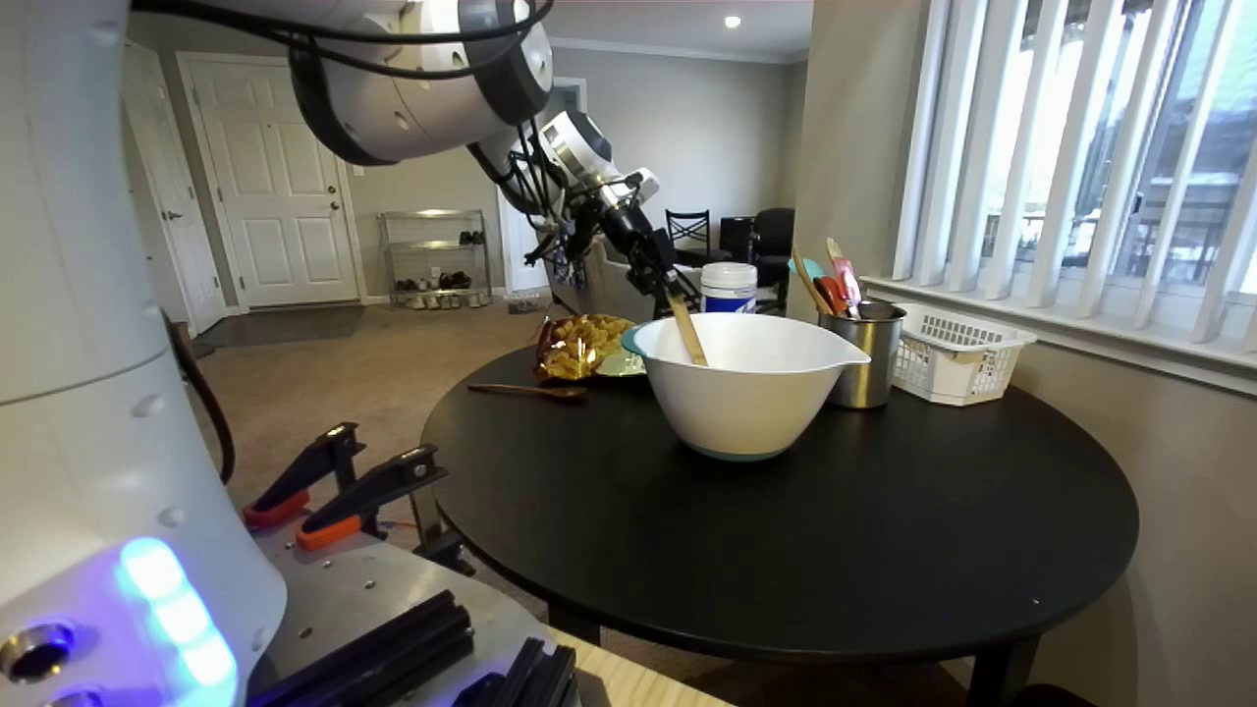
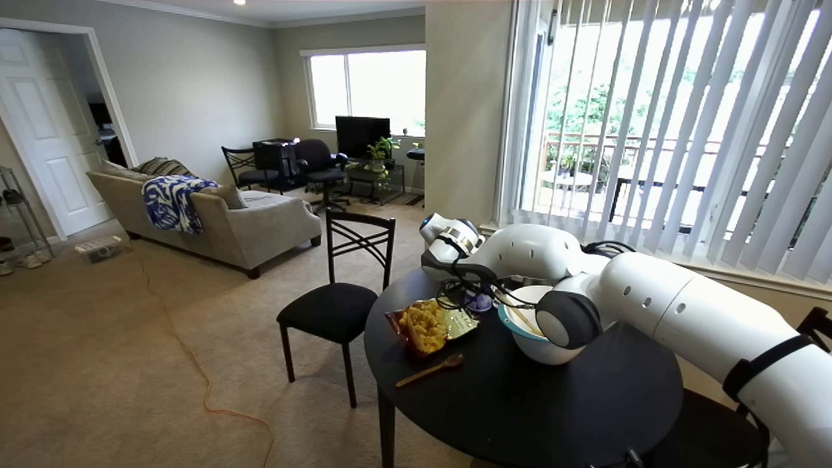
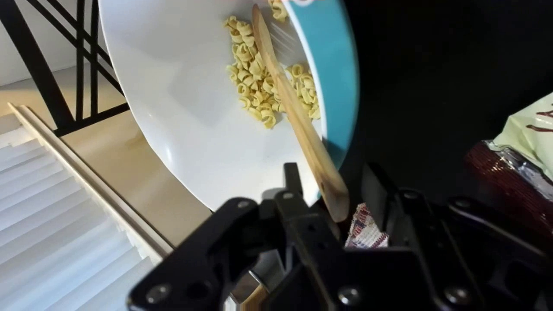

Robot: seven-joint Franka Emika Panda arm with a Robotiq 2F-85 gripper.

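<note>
A white mixing bowl (image 1: 748,377) with a teal handle stands on the round black table. Inside it, small curled pasta (image 3: 259,88) lies on the bottom. A wooden utensil (image 3: 295,109) leans over the rim at the teal side, its handle end sticking out. My gripper is part open around that handle end. One finger (image 3: 293,181) stands on each side, and gaps show between wood and fingers. In exterior view 1 the gripper (image 1: 669,287) comes down from above, just behind the bowl's rim. The gripper shows at the end of the arm, by the bowl's rim, in exterior view 2.
An open bag of yellow snacks (image 2: 427,326) and a wooden spoon (image 2: 429,370) lie beside the bowl. Near it stand a white-lidded tub (image 1: 728,287), a metal utensil holder (image 1: 862,359) and a white basket (image 1: 956,353). The table's front is clear.
</note>
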